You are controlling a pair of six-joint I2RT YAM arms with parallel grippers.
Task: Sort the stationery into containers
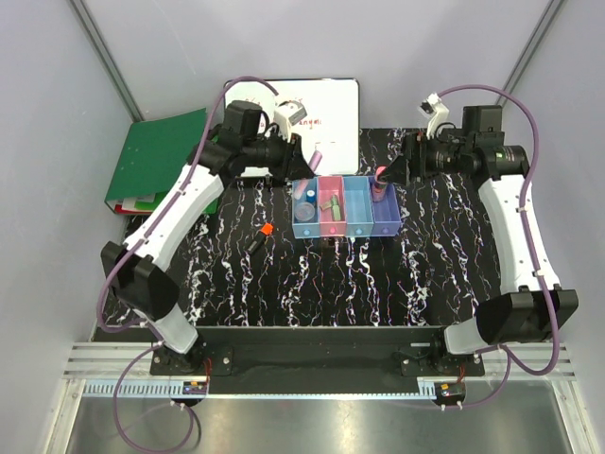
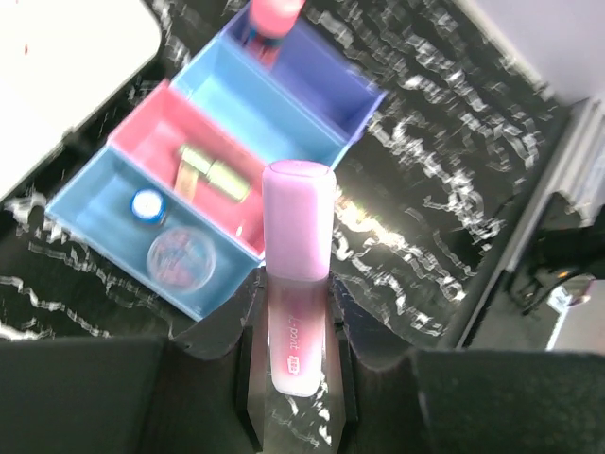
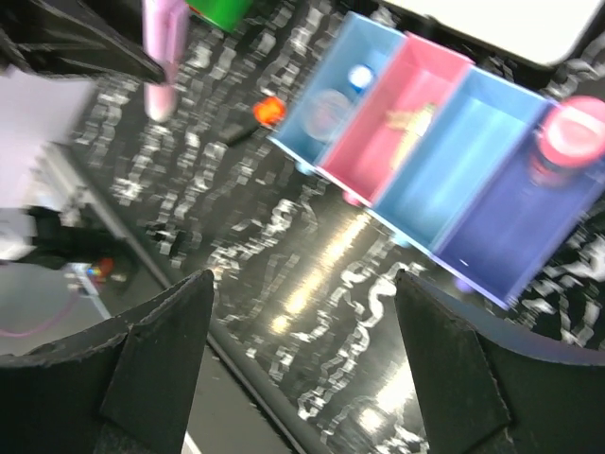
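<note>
A pink tube-shaped item (image 2: 299, 227) is gripped upright between the fingers of my left gripper, raised near the left end of the organizer. Its four-colour compartments are light blue (image 2: 99, 203), pink (image 3: 371, 151), blue (image 3: 449, 161) and purple (image 3: 496, 232). A blue-capped bottle (image 2: 148, 205) and a clear round item (image 2: 181, 258) lie in the light blue one. Small greenish pieces (image 2: 216, 172) rest in the pink one, and a red-capped container (image 3: 571, 132) stands in the purple one. My right gripper is apart and empty, beside the purple end in the top view.
An orange-headed black item (image 1: 261, 237) lies on the dark marbled table left of the organizer. Green folders (image 1: 156, 156) stand at the back left, and a whiteboard (image 1: 331, 123) is behind. The table's front is clear.
</note>
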